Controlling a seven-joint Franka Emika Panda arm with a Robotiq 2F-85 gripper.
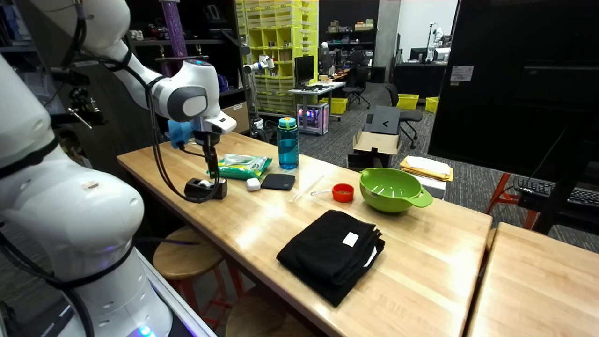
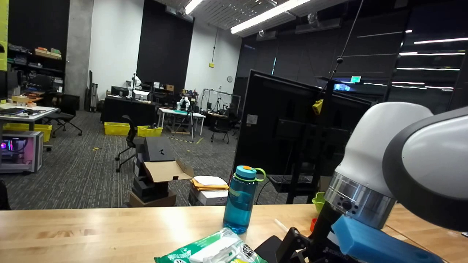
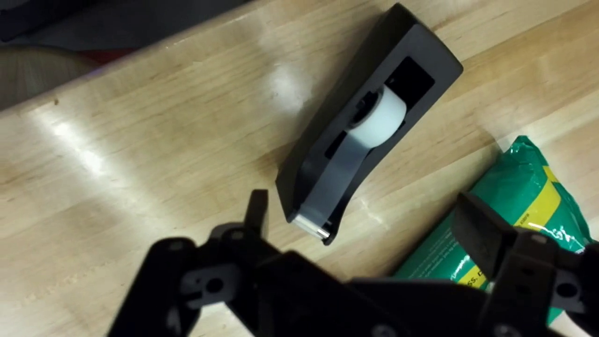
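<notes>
A black tape dispenser (image 3: 375,120) with a white tape roll lies on the wooden table in the wrist view, its metal cutting edge toward my gripper. The fingers stand wide apart, one finger (image 3: 256,210) left of the dispenser's cutting end, the other over the green wipes packet (image 3: 443,250). Nothing is held between them. In exterior view 1 the gripper (image 1: 213,171) points down over the tape dispenser (image 1: 206,190), close to it. Exterior view 2 shows only part of the gripper, low to the right of the wipes packet (image 2: 215,250).
Beside the packet stand a blue bottle (image 1: 288,145), a white case (image 1: 253,184) and a black flat object (image 1: 278,181). Farther along are a red measuring cup (image 1: 343,193), a green colander (image 1: 391,191) and folded black cloth (image 1: 334,250). The table's front is largely bare.
</notes>
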